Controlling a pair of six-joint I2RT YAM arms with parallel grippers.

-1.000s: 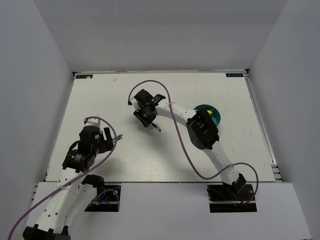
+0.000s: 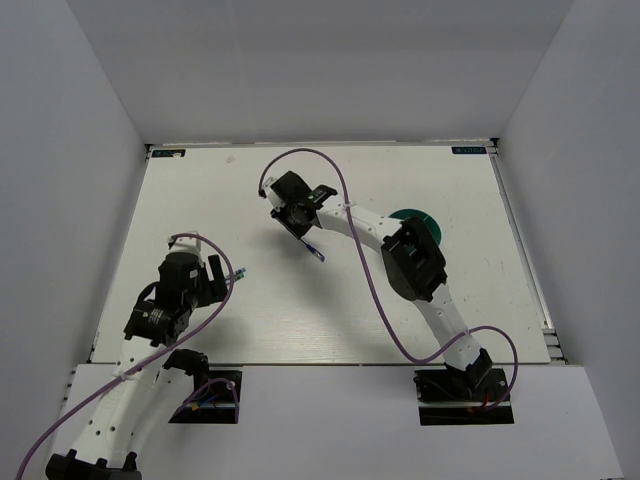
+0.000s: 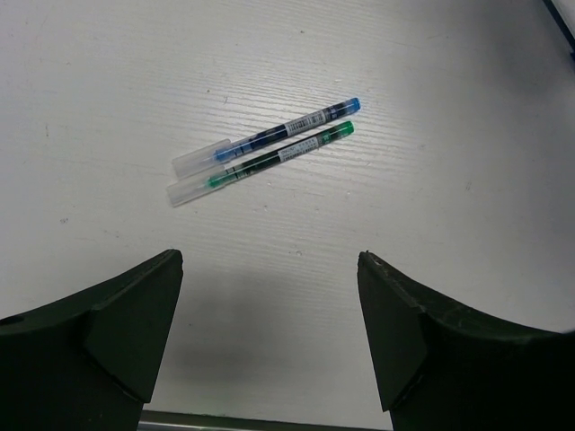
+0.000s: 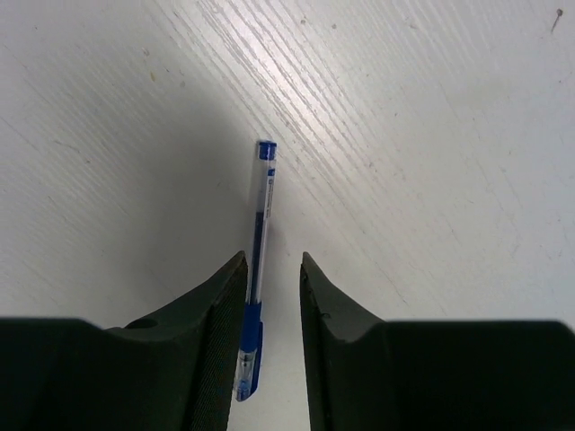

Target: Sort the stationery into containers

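A clear pen with a blue cap [image 4: 252,328] lies on the table under my right gripper, its length running through the gap between the fingers. That gripper is partly open, and I see space on the pen's right side; the left finger [image 4: 216,314] is close to it. In the top view, one end of the pen [image 2: 315,251] shows beyond the gripper. My left gripper stands wide open and empty. Ahead of it, a blue pen [image 3: 287,130] and a green pen [image 3: 278,157] lie side by side. A green round container [image 2: 430,222] is partly hidden by the right arm.
Purple cables [image 2: 360,245] arch along the arms. A raised metal edge [image 2: 522,260] bounds the white table on the right. Bare table [image 2: 270,320] stretches across the front middle, and the back is clear too.
The right gripper has shifted slightly to the right and its fingers have drawn closer together, showing more of the pen. The right arm now covers more of the green container. The left arm stays still.
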